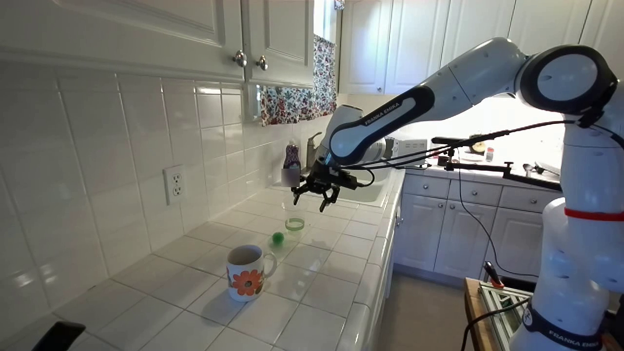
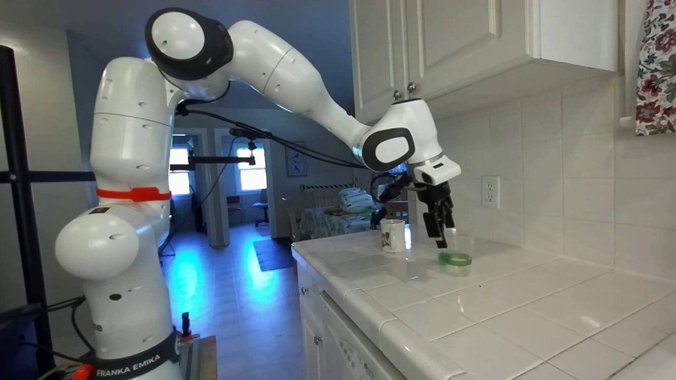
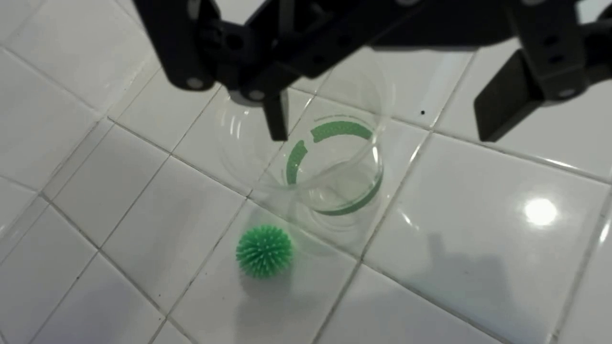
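My gripper stands open over the tiled counter, nothing held between its fingers. Below it in the wrist view is a clear cup [image 3: 344, 200] with a green band near its base, upright on the tiles. One finger [image 3: 276, 117] appears across the cup's rim; whether they touch I cannot tell. A spiky green ball [image 3: 264, 251] lies on the counter beside the cup, outside it. Exterior view 1 has the gripper [image 1: 310, 204] above and slightly right of the cup [image 1: 295, 225], with the ball [image 1: 278, 238] to the cup's left. A flowered white mug [image 1: 246, 275] stands nearer that camera.
The tiled wall with an outlet [image 1: 174, 184] borders the counter. A dark bottle [image 1: 292, 157] stands near the sink [image 1: 368, 188]. Free tiles lie on the counter's room side, up to its rounded edge [image 1: 363, 286]. White cabinets [image 1: 281, 41] hang above.
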